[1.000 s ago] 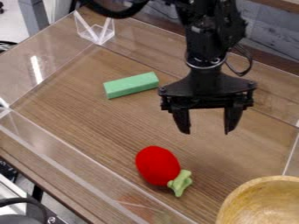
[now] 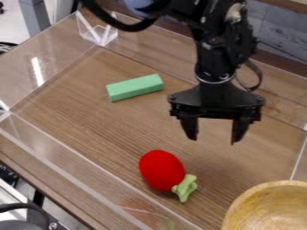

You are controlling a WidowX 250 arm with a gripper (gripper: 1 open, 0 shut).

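The black robot arm reaches down from the top, its gripper (image 2: 214, 127) hanging open over the wooden table (image 2: 84, 144), with nothing visible between its fingers. Below and left of it lies a red object (image 2: 161, 169) with a light green end (image 2: 184, 187), resembling a toy vegetable. A green rectangular block (image 2: 135, 87) rests up and to the left of the gripper, apart from it.
A yellow bowl (image 2: 267, 212) sits at the bottom right corner, partly out of frame. A clear plastic item (image 2: 96, 27) stands at the top left. The middle and left of the table are clear except for the green block and the red object. A wall edge runs along the top right.
The gripper has shifted slightly, appearing a little lower and further right than about a second ago. The objects on the table have not moved.
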